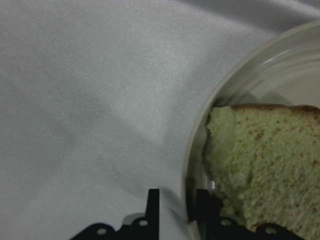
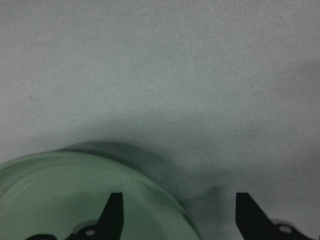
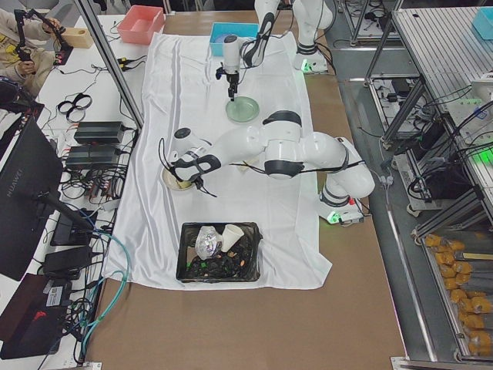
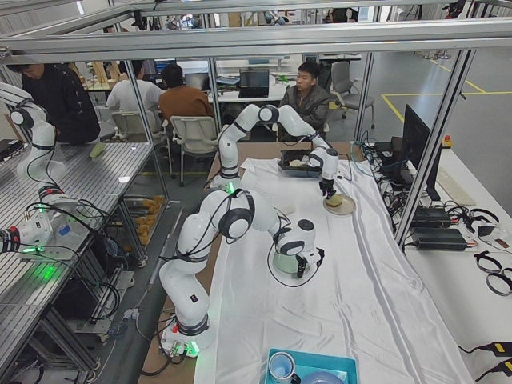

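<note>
A beige plate (image 1: 265, 75) holds a browned, pale-yellow slice of bread (image 1: 265, 165). My left gripper is low at the plate's rim, fingertips apart with the rim between them, one finger beside the bread; whether it grips anything is not visible. My right gripper stands open over the edge of a green plate (image 2: 75, 195), nothing held between its fingers. In the camera right view the green plate is partly behind the right arm.
A blue bin (image 3: 217, 42) with a mug lies at one end of the white cloth, a black tray (image 3: 192, 262) with a cup and wrapped item at the other. The cloth between is mostly clear. Monitors and cables crowd the side table (image 3: 108, 46).
</note>
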